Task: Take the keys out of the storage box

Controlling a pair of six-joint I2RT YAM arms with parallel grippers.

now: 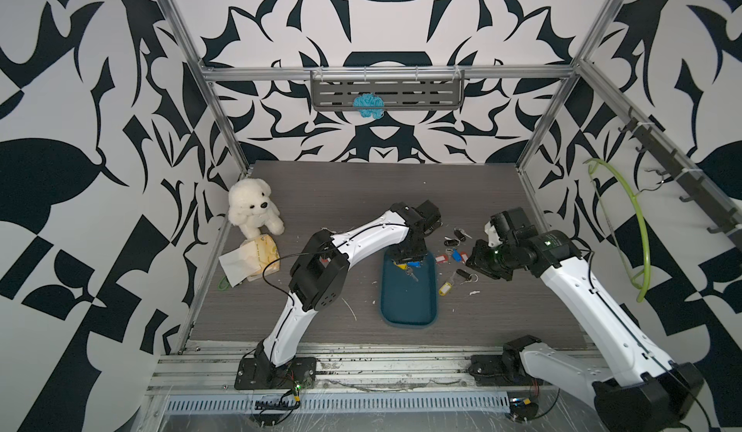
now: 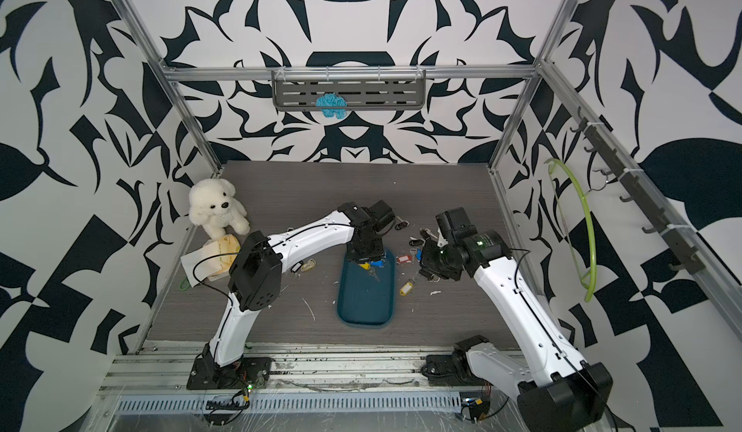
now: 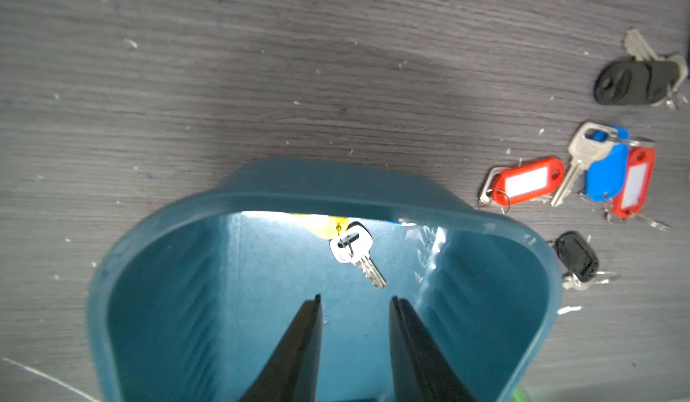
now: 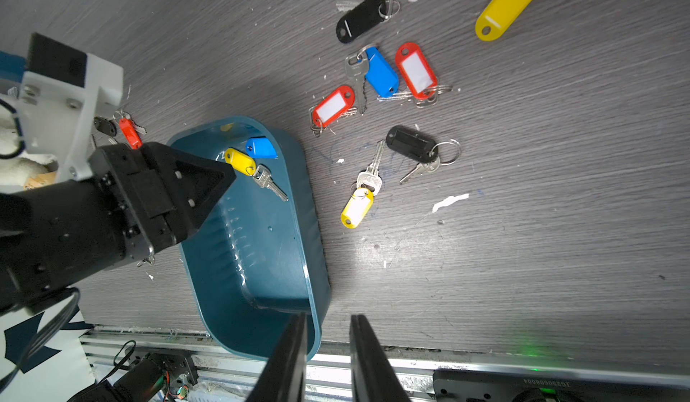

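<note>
The teal storage box (image 1: pixel 408 293) stands mid-table. Inside its far end lie a key (image 3: pixel 352 246) with a yellow tag (image 4: pixel 239 161) and a blue tag (image 4: pixel 261 148). In the left wrist view, the box's far rim hides most of both tags. My left gripper is over the box, open, its fingertips apart with nothing between them. Off to the box's right hovers my right gripper. A small gap shows between its fingers, and nothing is visible in it; whether it counts as shut is unclear.
Right of the box, several tagged keys lie on the table, including a black-tagged set (image 4: pixel 412 144) and a yellow-tagged key (image 4: pixel 357 208). A plush dog (image 1: pixel 252 204) and a bread-like item (image 1: pixel 259 256) sit at the left. The back of the table is bare.
</note>
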